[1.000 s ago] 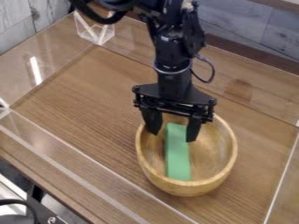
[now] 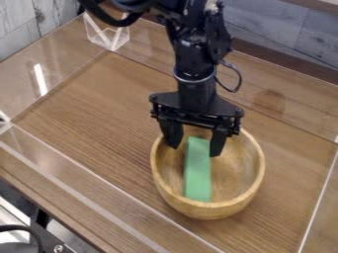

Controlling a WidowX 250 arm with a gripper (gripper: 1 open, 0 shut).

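Observation:
A light wooden bowl [image 2: 238, 188] sits on the brown table, right of centre, with a long green block [image 2: 197, 183] lying inside it. My black gripper [image 2: 197, 136] hangs from the arm over the bowl's back part, its two fingers spread apart and open, above the upper end of the green block. Whether the fingertips touch the block or the bowl cannot be told.
The wooden tabletop [image 2: 93, 128] is clear to the left of the bowl and behind it on the right. A clear plastic piece [image 2: 109, 30] stands at the back left. Grey walls line the back and left.

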